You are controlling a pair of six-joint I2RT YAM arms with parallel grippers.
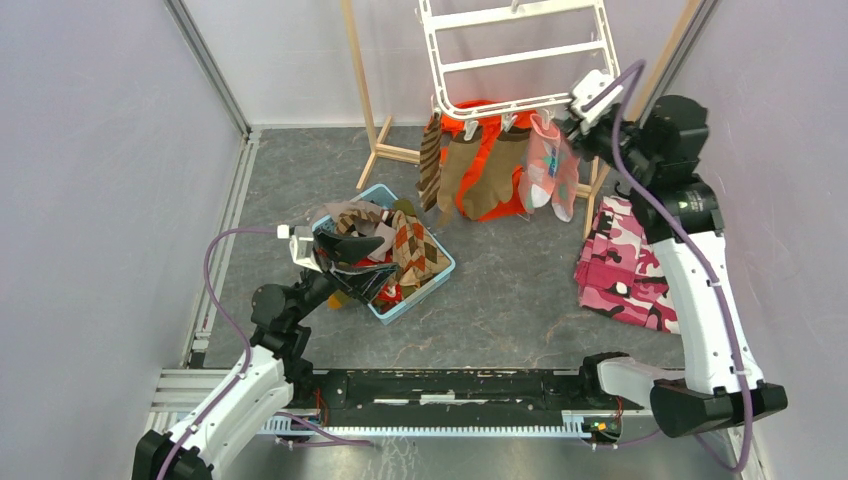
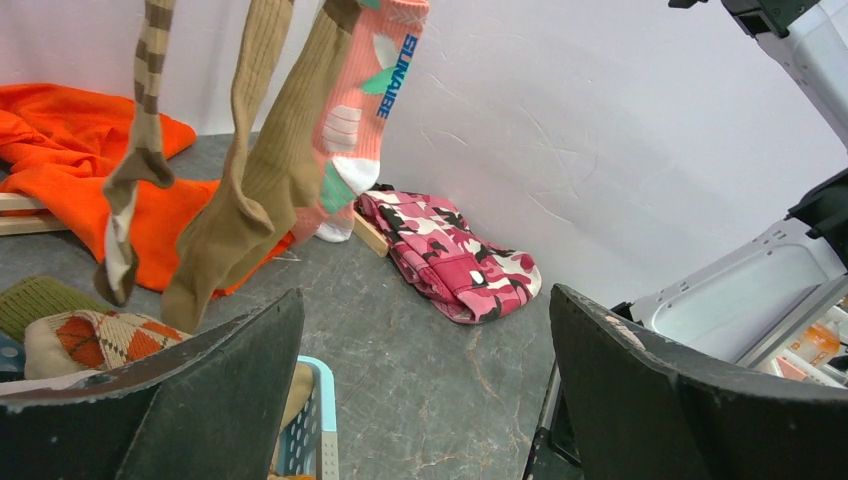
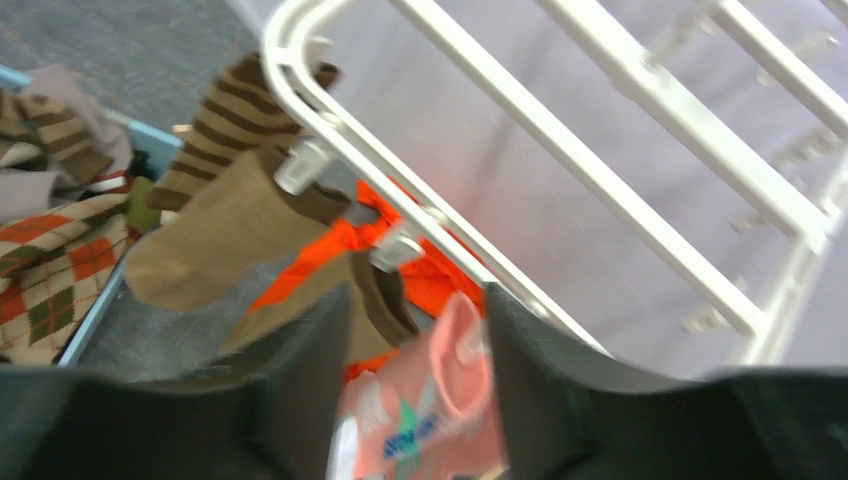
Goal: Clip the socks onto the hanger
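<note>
Striped, brown and pink socks [image 1: 540,165] hang from clips along the front bar of the white hanger [image 1: 520,104]. In the right wrist view the pink sock [image 3: 405,420] lies just below the bar, between the blurred fingertips of my right gripper, which is at the hanger's right end; whether it touches anything is unclear. My left gripper [image 1: 355,267] is open over the blue basket [image 1: 430,295] of socks, nothing held.
An orange cloth [image 2: 70,150] is behind the socks. A folded pink camouflage cloth [image 1: 625,270] lies at right. Wooden posts [image 1: 356,60] stand at the back. The middle floor is clear.
</note>
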